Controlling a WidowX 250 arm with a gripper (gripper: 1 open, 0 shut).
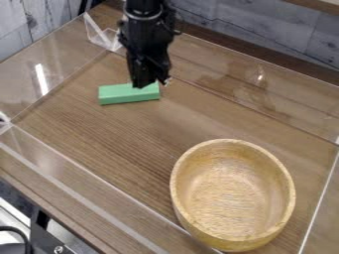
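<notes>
My gripper (141,75) hangs from the arm at the top centre, just above a flat green block (122,94) lying on the wooden table (119,149). It looks shut, with nothing visible between its dark fingers. Whether it touches the block cannot be told.
A large round wooden bowl (232,191) stands at the lower right, apart from the block. A clear plastic item lies behind the arm at the upper left. The middle and left of the table are clear. A wall runs along the back right.
</notes>
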